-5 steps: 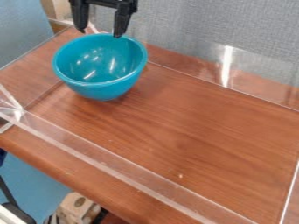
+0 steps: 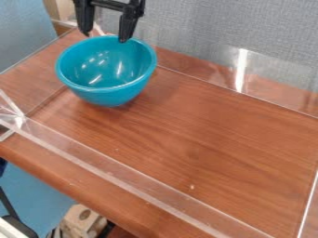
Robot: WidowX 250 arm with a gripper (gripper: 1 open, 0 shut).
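A teal plastic bowl stands upright at the back left of the wooden table. Over its back rim hangs my black gripper, open, its two fingers spread apart with nothing seen between them. The top of the gripper is cut off by the upper edge of the view.
Clear plastic strips run along the table's edges. A grey textured wall stands behind. The middle and right of the table are bare. Beyond the front left edge lie a blue surface and a small wooden piece.
My gripper has shifted very slightly over the bowl; the bowl is where it was.
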